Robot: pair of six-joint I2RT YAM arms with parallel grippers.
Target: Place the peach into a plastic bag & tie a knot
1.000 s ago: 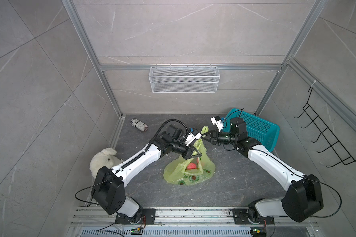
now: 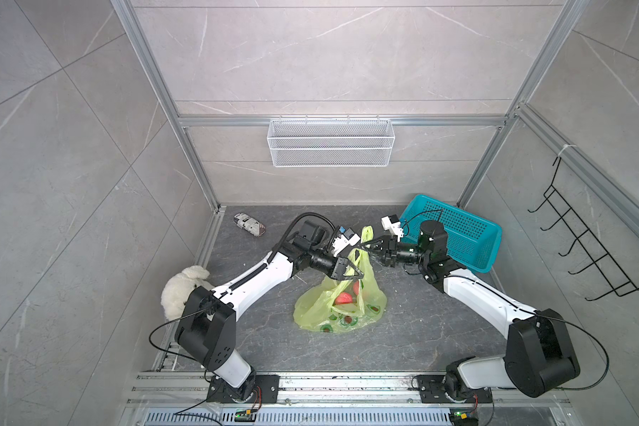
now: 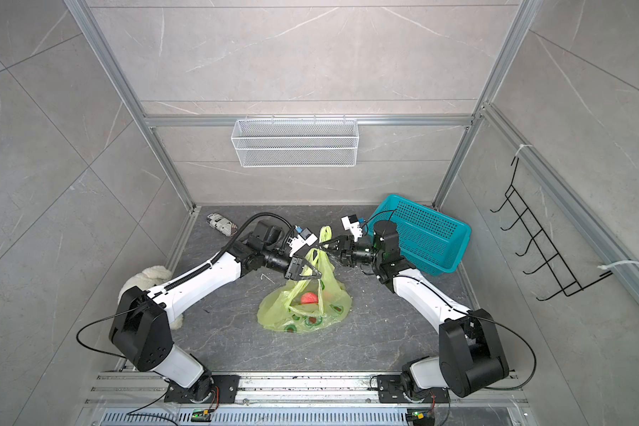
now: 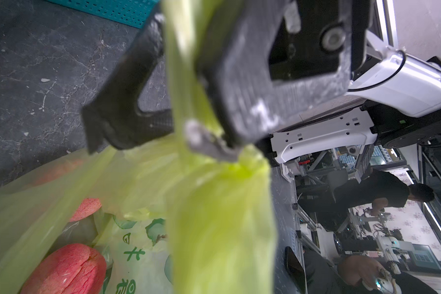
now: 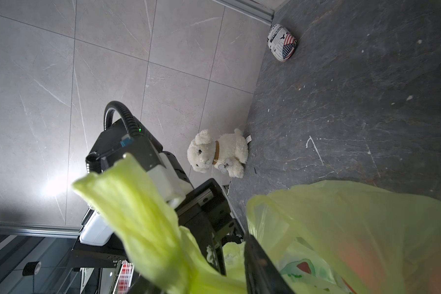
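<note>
A yellow-green plastic bag sits mid-floor with pink peaches inside and its handles pulled upward. My left gripper is at the gathered handle strand, low on it; in the left wrist view its own fingertips are hidden by plastic or hard to make out. My right gripper is higher on the strand, which passes by its fingers in both wrist views; whether it grips the plastic is unclear.
A teal basket stands at the back right. A white plush dog sits by the left wall, and a printed shoe-like object lies at the back left. The floor right of the bag is clear.
Both arms have shifted slightly, my left gripper a little toward the back and my right one a little rightward. The bag's top has moved slightly with them.
</note>
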